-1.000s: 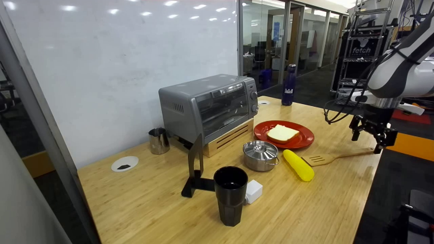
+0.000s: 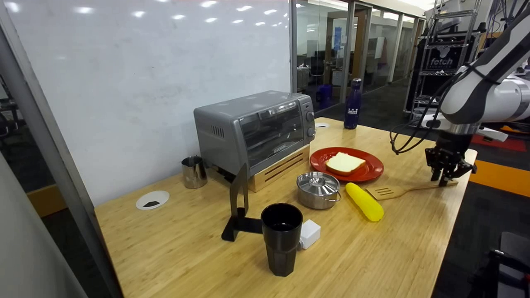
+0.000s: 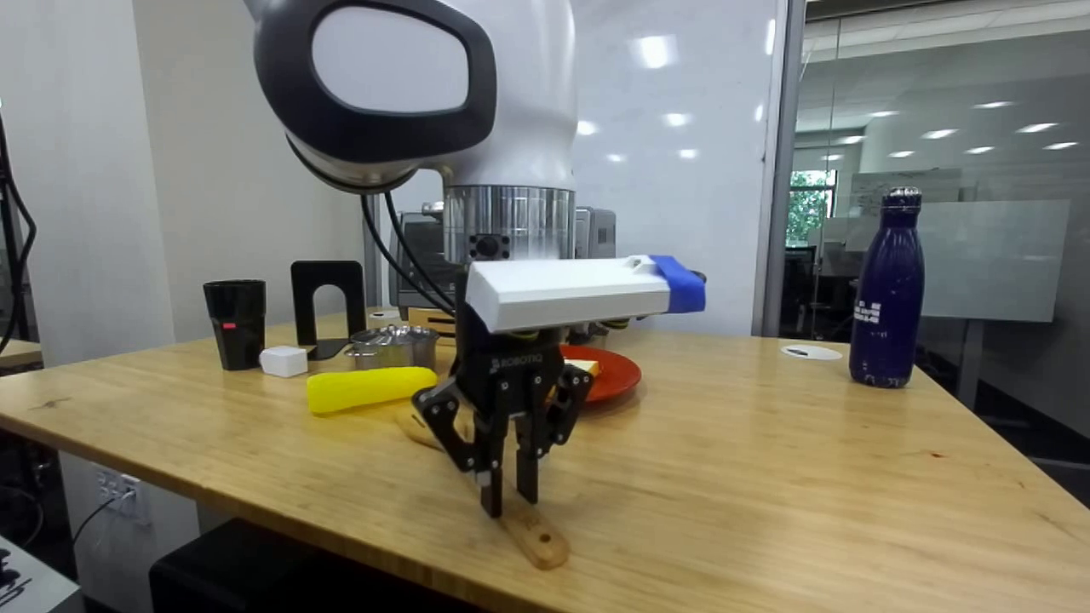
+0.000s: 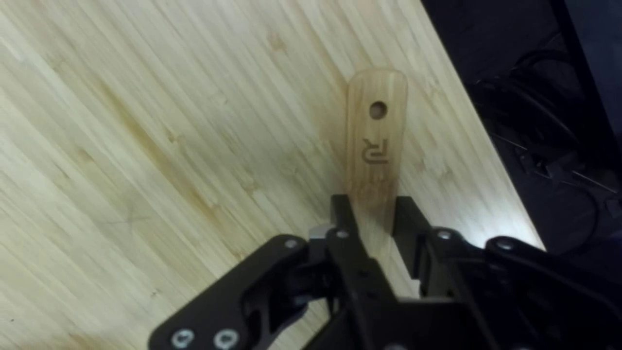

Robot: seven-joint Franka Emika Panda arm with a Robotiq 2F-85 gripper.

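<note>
A wooden spatula lies flat on the table, its slotted head (image 2: 382,193) toward the yellow item and its handle (image 4: 376,140) toward the table edge. My gripper is low over that handle, one finger on each side of it. The fingers are drawn close to the wood, but whether both press on it cannot be told. In exterior view 2, the fingertips (image 3: 491,501) reach down to the handle, and its holed end (image 3: 542,547) sticks out past them. Part of the spatula's middle is hidden behind the gripper in that view.
A yellow elongated item (image 2: 365,201) lies beside the spatula head. Behind it are a lidded steel pot (image 2: 318,191) and a red plate (image 2: 375,170) with bread. A blue bottle (image 3: 886,296) stands at the far end. The table edge (image 4: 484,131) runs close to the handle.
My gripper has moved slightly left and its fingers have come much closer together, around the handle. The spatula has shifted slightly left.
</note>
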